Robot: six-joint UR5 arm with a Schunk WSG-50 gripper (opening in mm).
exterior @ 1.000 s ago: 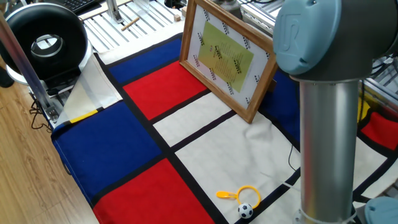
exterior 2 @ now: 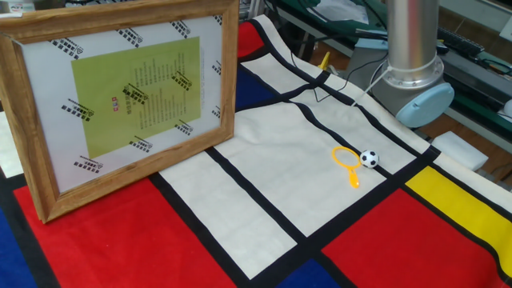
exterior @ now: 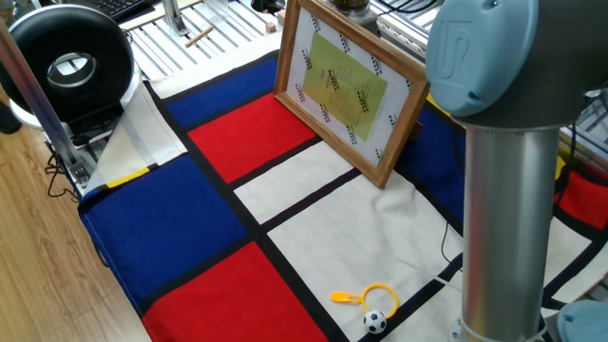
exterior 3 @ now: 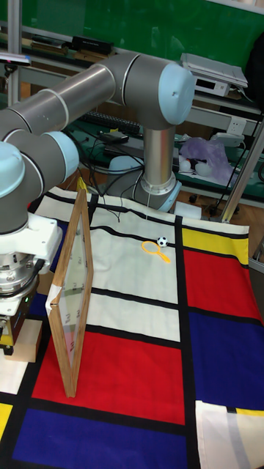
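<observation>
A wooden picture frame (exterior: 382, 169) with a green-and-white sheet stands upright on the patterned cloth (exterior: 313, 223). In exterior view 2 the picture frame (exterior 2: 120, 180) fills the left side; exterior view 3 shows the picture frame (exterior 3: 75, 258) nearly edge-on. On the white patch lie a yellow ring with a handle (exterior 2: 354, 178) and a small soccer ball (exterior 2: 369, 158), side by side. The arm's wrist (exterior 3: 17, 270) is behind the picture frame, at the left edge of exterior view 3. Below it, a dark part of the gripper (exterior 3: 9, 327) shows; its fingertips cannot be made out.
A pale wooden block (exterior 3: 27, 341) sits close behind the picture frame, beside the gripper. A round black object (exterior: 66, 71) stands beyond the cloth at the upper left of exterior view 1. The red and blue patches in front of the picture frame are clear.
In exterior view 1 the arm's upright link and blue joint cap have shifted slightly right. The picture frame, ball and yellow ring have not visibly moved.
</observation>
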